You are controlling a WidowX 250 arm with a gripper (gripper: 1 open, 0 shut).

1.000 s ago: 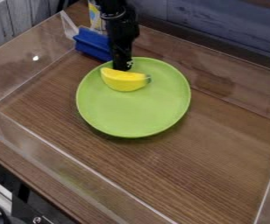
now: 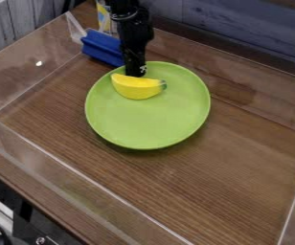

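Note:
A yellow banana-like piece [image 2: 136, 88] lies on the upper left part of a green plate [image 2: 150, 124]. My black gripper [image 2: 133, 69] points down just above it, at the plate's back edge, shut, with nothing visible between its fingers. A blue object [image 2: 102, 48] stands on the wood surface left of the gripper, partly hidden by the arm.
A yellowish upright item [image 2: 102, 17] stands at the back behind the blue object. The wooden table [image 2: 227, 191] is clear to the right and front. Raised walls border the surface at the back and left.
The gripper stays nearly in place, shifted very slightly. The plate and yellow piece show little or no movement.

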